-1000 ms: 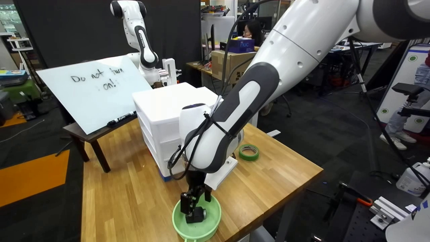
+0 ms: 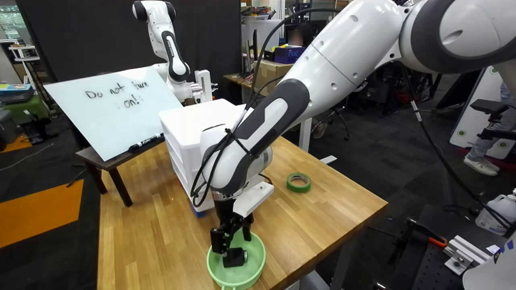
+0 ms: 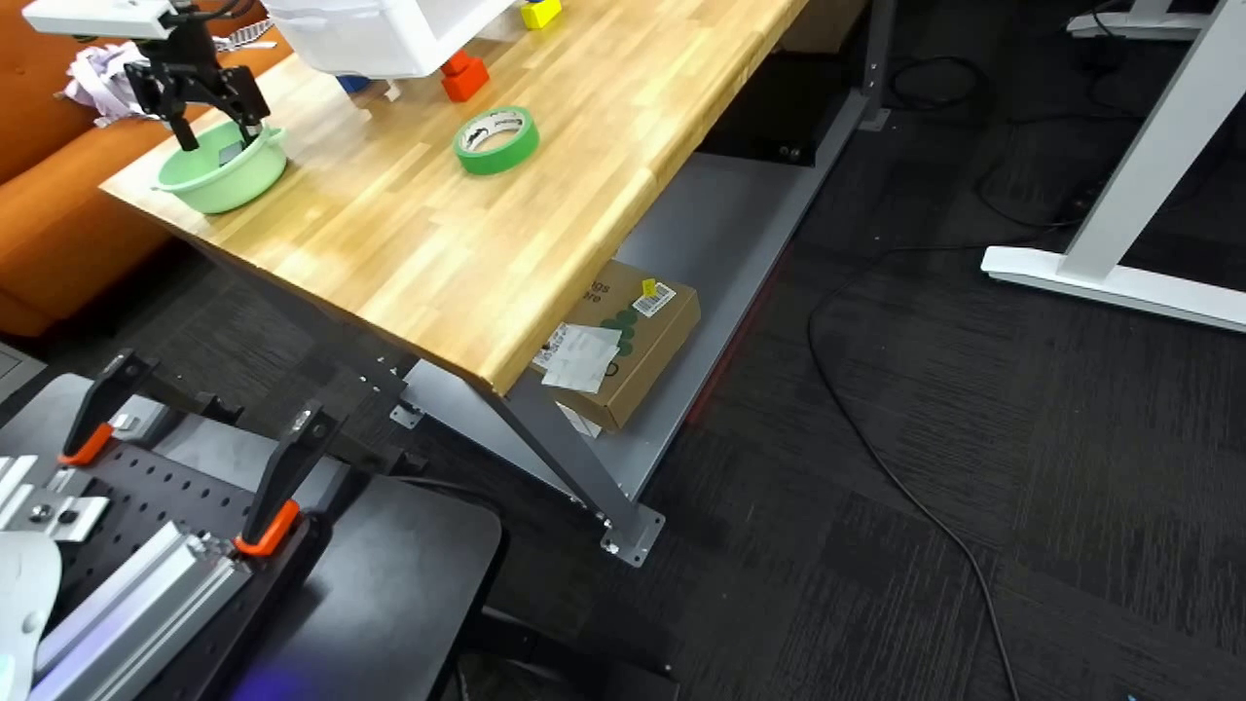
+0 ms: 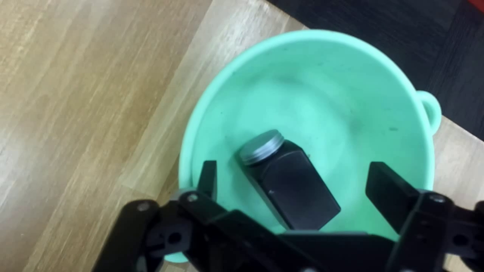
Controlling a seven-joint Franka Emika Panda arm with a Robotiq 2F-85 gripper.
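A black bottle [image 4: 297, 186] with a silver-grey cap lies on its side inside the light green bowl [image 4: 313, 38], which stands near the table's corner. My gripper is open above the bowl, one finger on each side of the bottle in the wrist view, with gaps between both fingers and it. In exterior view 1 the gripper [image 2: 232, 237] hangs over the bowl, and the bottle [image 2: 234, 257] shows just below the fingers. From exterior view 2 the fingers appear at the bowl [image 3: 239, 187], whose wall hides most of the bottle.
White drawers [image 2: 186, 130] stand close behind the arm. A green tape roll [image 2: 298, 183] lies on the table to the right, and a red block sits by the drawers. A whiteboard [image 2: 113, 106] leans at the back left. Bare tabletop lies left of the bowl.
The arm and gripper have shifted slightly left in exterior view 1, and the gripper is a little higher in the picture. Bowl and bottle have stayed in place.
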